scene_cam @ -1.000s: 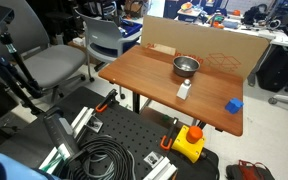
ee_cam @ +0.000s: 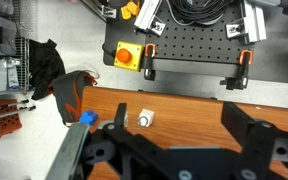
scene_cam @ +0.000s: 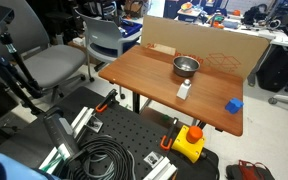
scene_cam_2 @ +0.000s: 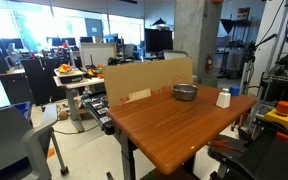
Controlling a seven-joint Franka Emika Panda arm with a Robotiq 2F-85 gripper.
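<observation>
On the brown wooden table [scene_cam: 139, 75] stands a metal pot [scene_cam: 186, 66], near the cardboard screen at the back. In front of it is a small white bottle [scene_cam: 184, 90], upright in exterior view 2, where the pot [scene_cam_2: 185, 92] is also visible. A blue block [scene_cam: 234, 105] lies near the table's right side. From above, the wrist view has my gripper open, its two dark fingers far apart. No held object shows between them. The white bottle [ee_cam: 145, 118] and blue block [ee_cam: 88, 117] appear farther down on the table side.
A cardboard screen [scene_cam: 209, 48] borders the table's back. In front is a perforated black base plate [scene_cam: 129, 135] with coiled cables [scene_cam: 99, 158] and a yellow box with a red button [scene_cam: 190, 142]. The table's left half is clear.
</observation>
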